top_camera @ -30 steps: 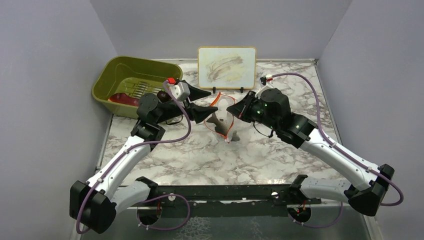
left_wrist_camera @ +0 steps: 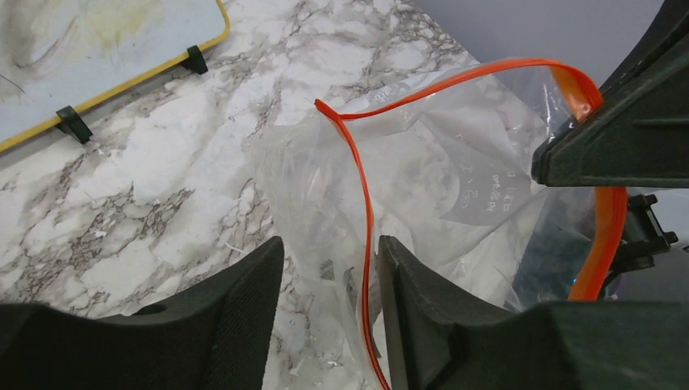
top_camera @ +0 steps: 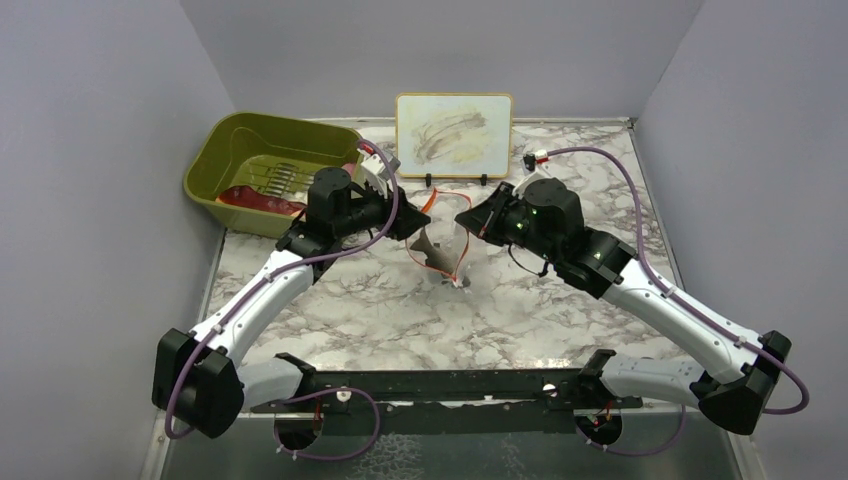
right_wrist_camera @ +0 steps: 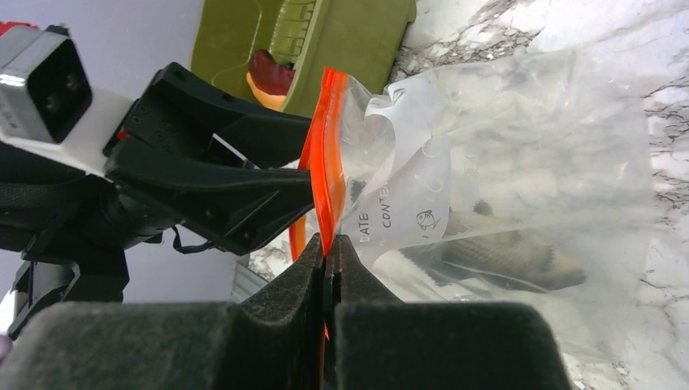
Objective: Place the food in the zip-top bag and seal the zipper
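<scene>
A clear zip bag with an orange zipper rim stands with its mouth gaping between my two grippers. Inside it lies a grey fish, seen through the plastic in the right wrist view too. My right gripper is shut on the bag's orange rim. At the opposite side of the mouth, my left gripper is part open; one strand of the orange rim passes between its fingers, close to the right-hand one. A white printed panel with lettering and a small fish picture is on the bag.
A green bin holding a red food item and a rack stands at the back left, close behind the left arm. A white board with yellow edging stands at the back. The marble surface in front is clear.
My left gripper's fingers are now closer together than 0.9 s ago. The right gripper has barely moved.
</scene>
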